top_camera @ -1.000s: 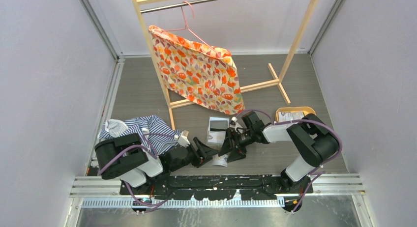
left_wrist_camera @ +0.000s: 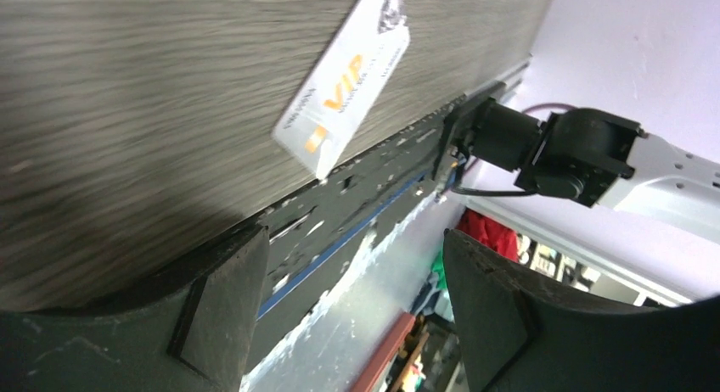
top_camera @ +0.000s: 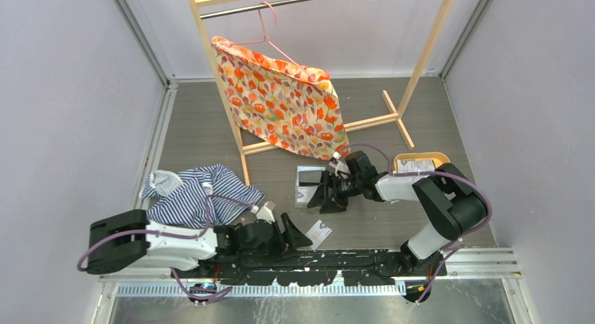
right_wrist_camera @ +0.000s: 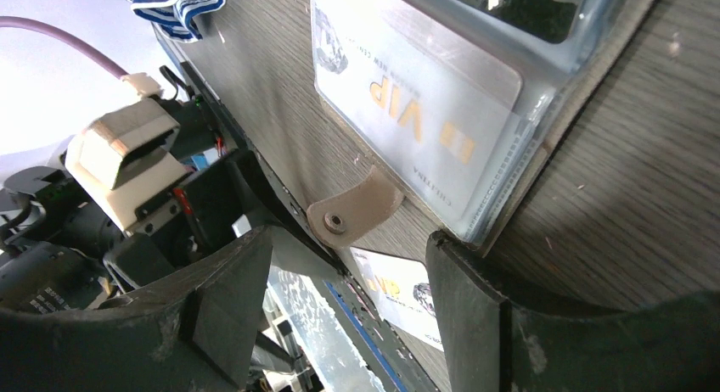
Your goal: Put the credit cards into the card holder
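A white VIP card lies flat on the floor beside the front ledge; the right wrist view shows this loose card too, partly behind a finger. The card holder lies open at the middle, with a VIP card under its clear pocket and a tan snap tab sticking out from its edge. My left gripper is low, just left of the loose card, open and empty. My right gripper is at the holder's right side near the tab, its fingers apart with nothing between them.
A yellow tray with more cards stands at the right. Striped cloth lies at the left. A wooden rack with a flowered cloth rises behind the holder. Free floor lies behind the right arm.
The right gripper has moved from the loose card back to the holder. The left arm has swung outward and lower, its gripper staying near the card. The card, now uncovered, sits slightly turned.
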